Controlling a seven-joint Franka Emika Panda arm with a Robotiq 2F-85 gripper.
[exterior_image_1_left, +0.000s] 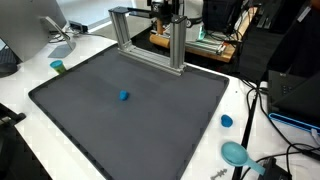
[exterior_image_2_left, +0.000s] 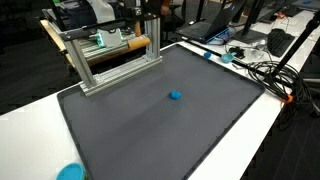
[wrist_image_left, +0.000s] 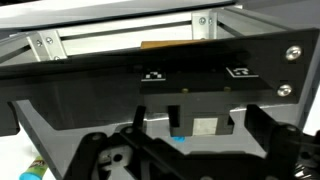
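Observation:
Seen from the wrist, my gripper stands open, its two dark fingertips spread apart over a black bar. A black piece with a pale square shows below the bar, between the fingers. Beyond the bar lies the edge of an orange-brown thing. A small blue object rests on the dark mat, well away from the frame at the mat's back edge. In exterior view 2, the same blue object sits alone. The gripper's tips are hard to make out in both exterior views.
A green-sided round container stands on the white table left of the mat. Off the mat's right side are a blue lid-like disc and a teal cup, with cables nearby. Most of the mat is bare.

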